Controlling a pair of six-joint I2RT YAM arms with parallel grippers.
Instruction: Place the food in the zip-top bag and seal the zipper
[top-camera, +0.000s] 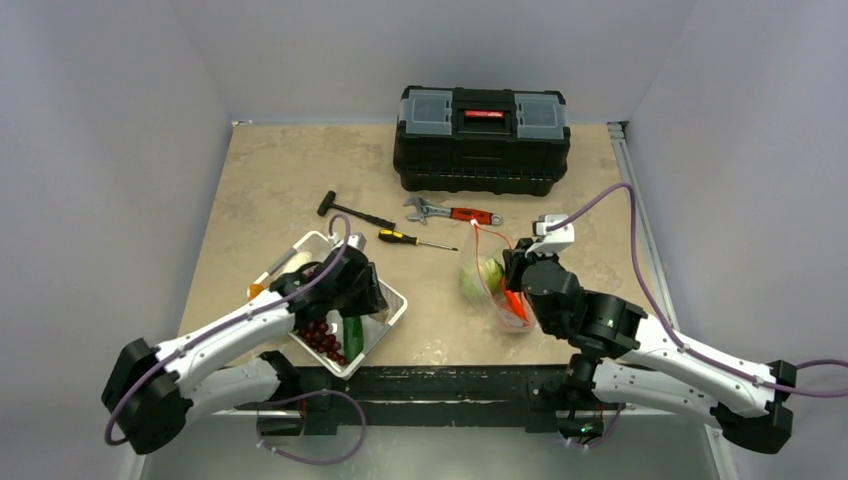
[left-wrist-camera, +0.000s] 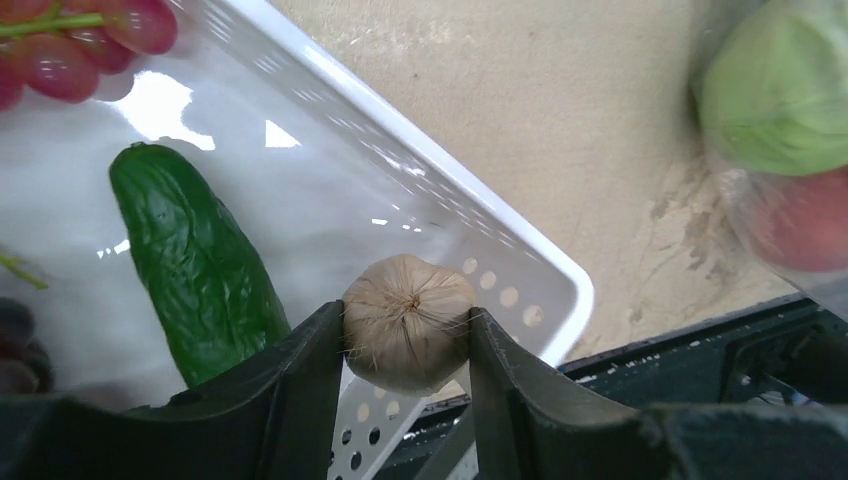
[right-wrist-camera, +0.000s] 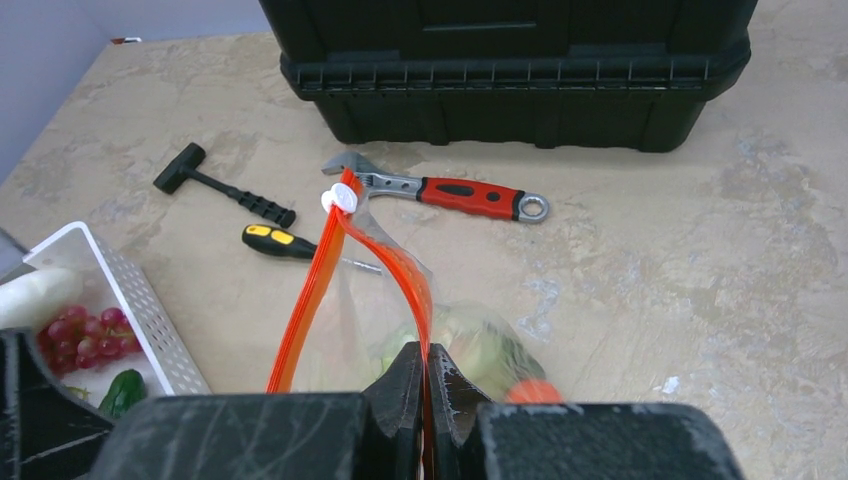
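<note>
In the left wrist view, my left gripper is shut on a pale, round garlic bulb (left-wrist-camera: 410, 300), with one finger on each side of it. The bulb is above the floor of the white basket (left-wrist-camera: 480, 195), near its corner. A green cucumber (left-wrist-camera: 190, 250) lies in the basket beside it. The clear zip top bag (right-wrist-camera: 340, 310) stands with its orange-edged mouth parted and a white slider (right-wrist-camera: 340, 197) at the far end. My right gripper is shut on the bag's orange edge. Inside the bag are a green cabbage (top-camera: 481, 279) and something red-orange (top-camera: 514, 305).
Red grapes (left-wrist-camera: 100, 45) and other produce share the basket. Behind lie a hammer (top-camera: 360, 213), a screwdriver (top-camera: 415, 240) and a wrench (top-camera: 455, 213), with a black toolbox (top-camera: 482, 155) at the back. Bare table (top-camera: 430, 310) separates basket and bag.
</note>
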